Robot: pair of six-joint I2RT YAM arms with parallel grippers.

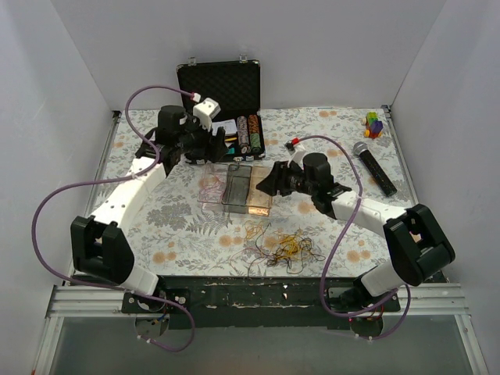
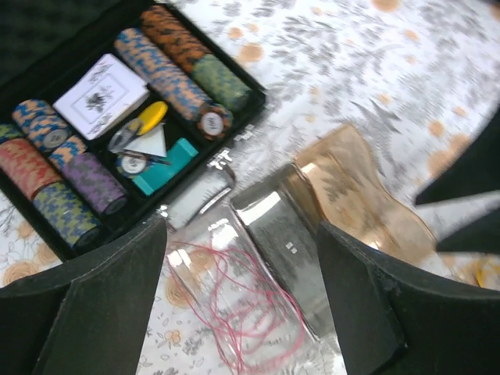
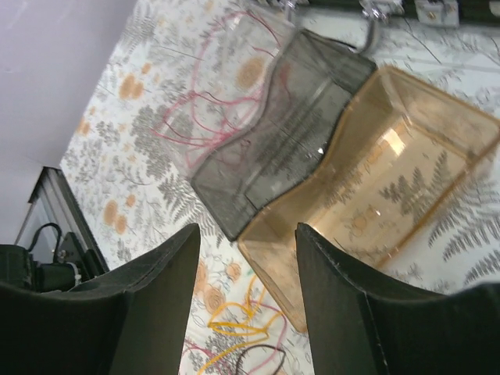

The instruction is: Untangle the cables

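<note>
A tangle of yellow, black and pink cables [image 1: 289,249] lies on the table in front of the bins; part of it, a yellow cable [image 3: 238,325], shows low in the right wrist view. Pink cable [image 2: 258,314] lies in the clear left bin [image 2: 205,294]. The grey middle bin [image 2: 283,234] and the amber right bin [image 3: 406,148] look empty. My left gripper is open above the bins and the case, nothing between its fingers. Over the amber bin's right side hovers my right gripper, its fingers apart with nothing between them.
An open black case [image 1: 223,86] with poker chips stands behind the bins. A microphone [image 1: 375,168] and a colourful toy [image 1: 373,125] lie at the right. Table room is free at the front left.
</note>
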